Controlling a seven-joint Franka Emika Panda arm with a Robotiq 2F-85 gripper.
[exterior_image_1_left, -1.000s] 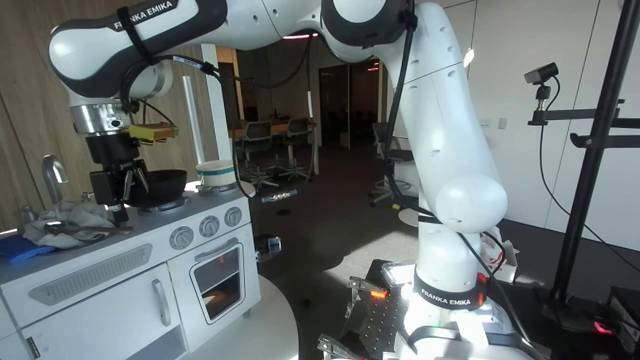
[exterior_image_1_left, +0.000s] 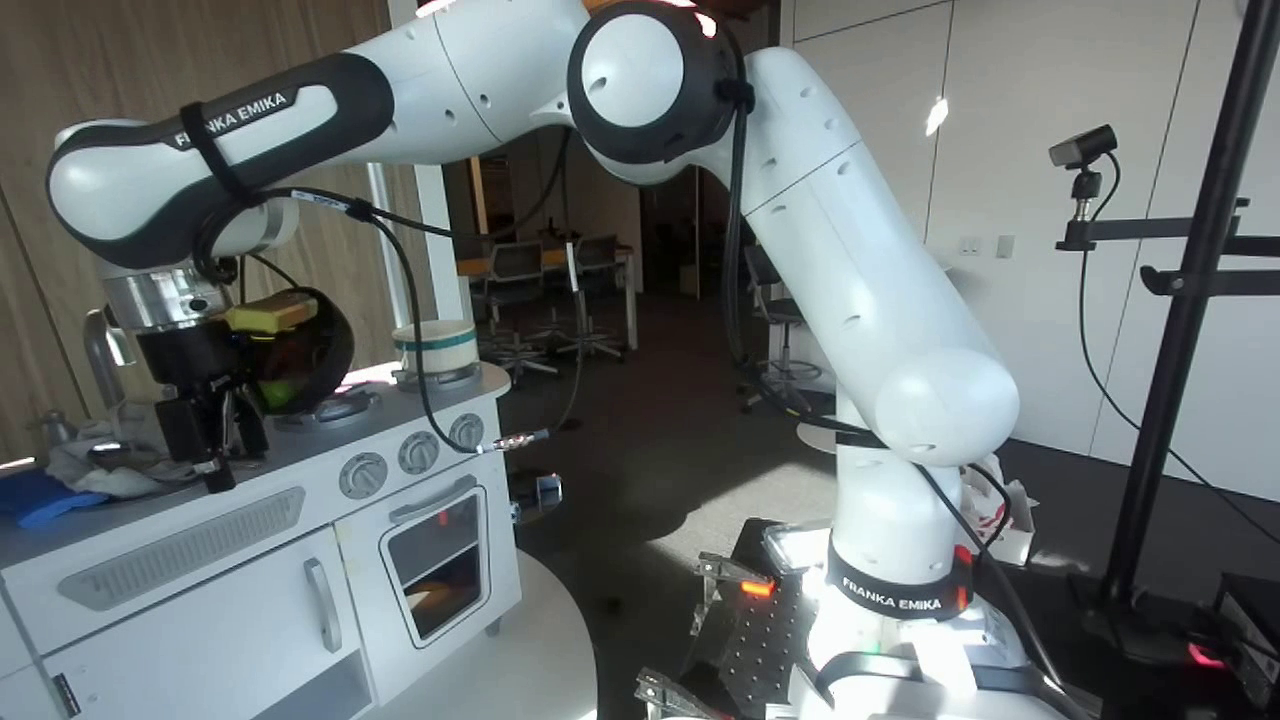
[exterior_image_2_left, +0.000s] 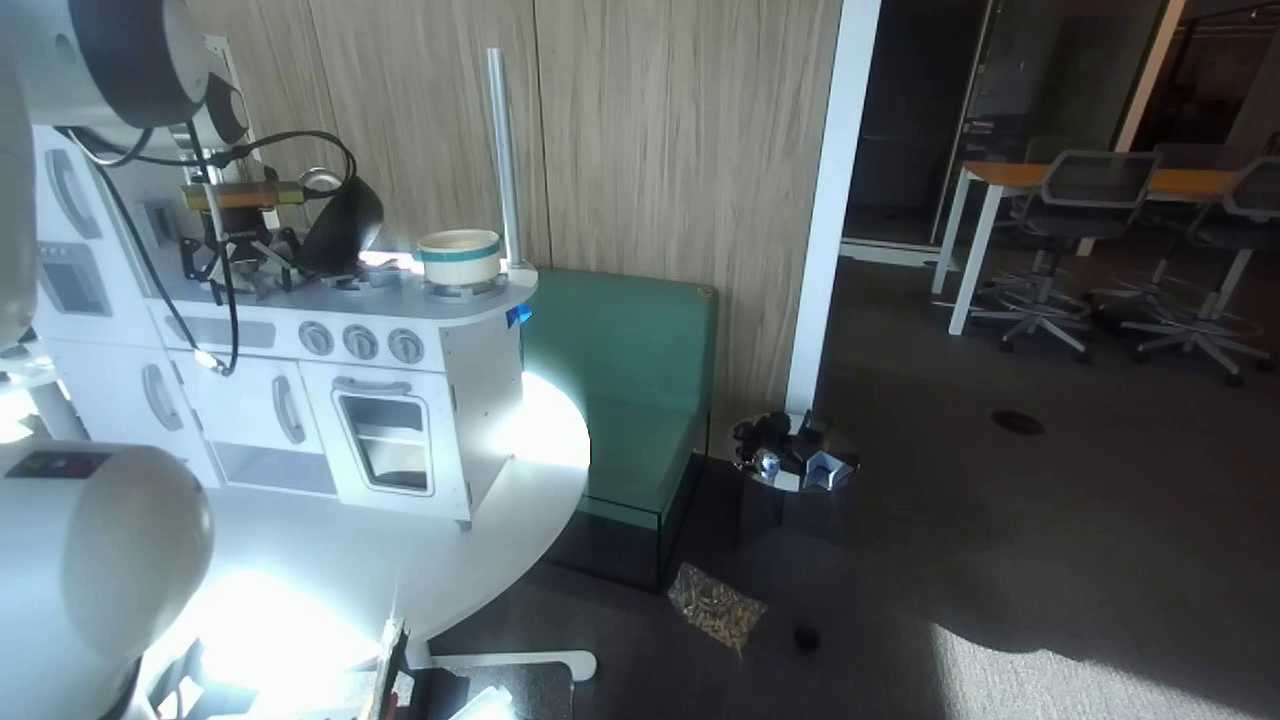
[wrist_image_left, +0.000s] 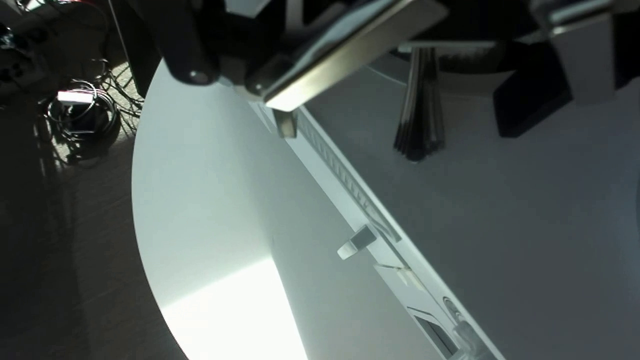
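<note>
In exterior view 1, my gripper (exterior_image_1_left: 234, 460) is low over the counter near its front edge, fingers spread open. Right beside and behind it, the black pan (exterior_image_1_left: 332, 358) stands steeply tilted above the stove, with yellow-green colour showing on its near side. The same pan (exterior_image_2_left: 341, 230) leans close to the gripper's right side in exterior view 2; whether they touch is hidden. Down in the wrist view, the open gripper is over the grey counter. A dark, ribbed, tapering thing (wrist_image_left: 420, 111) shows between its fingers, which I cannot identify. A crumpled cloth (exterior_image_1_left: 120, 432) lies left of the gripper.
A white pot with a teal band (exterior_image_1_left: 434, 348) stands on the right burner. Left of the cloth lies a blue cloth (exterior_image_1_left: 48, 494), and the faucet (exterior_image_1_left: 103, 355) rises behind. Much bare counter (wrist_image_left: 510, 228) is clear in the wrist view.
The arm has moved lower and left, bringing the gripper closer to the counter. The pan, which sat level on the burner, is now tipped up on its side.
</note>
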